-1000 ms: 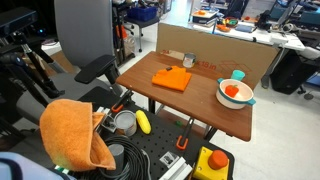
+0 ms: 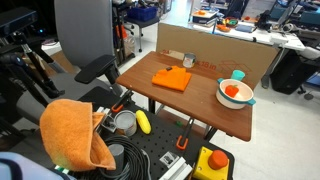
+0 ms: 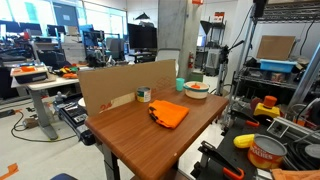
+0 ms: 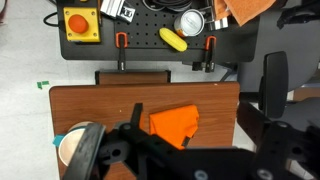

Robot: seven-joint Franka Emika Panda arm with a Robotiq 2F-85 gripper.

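Note:
An orange cloth (image 2: 172,78) lies flat on the brown wooden table (image 2: 204,100). At its edge is a small dark item (image 3: 154,118), too small to name. A white bowl with teal handles (image 2: 235,93) stands at the table's right and has something orange-red inside. Behind the bowl is a teal cup (image 2: 237,75); a metal can (image 2: 189,60) stands near the back panel. Only the wrist view shows my gripper, a dark shape over the table's lower part, beside and partly over the cloth (image 4: 174,122). Whether the gripper is open or shut cannot be made out.
A low cardboard-coloured panel (image 2: 222,51) borders the table's back. In front, a black base holds a yellow emergency-stop box (image 2: 212,165), a yellow object (image 2: 143,122), cans, cables and an orange towel (image 2: 75,135). A black chair (image 2: 85,40) stands at the left.

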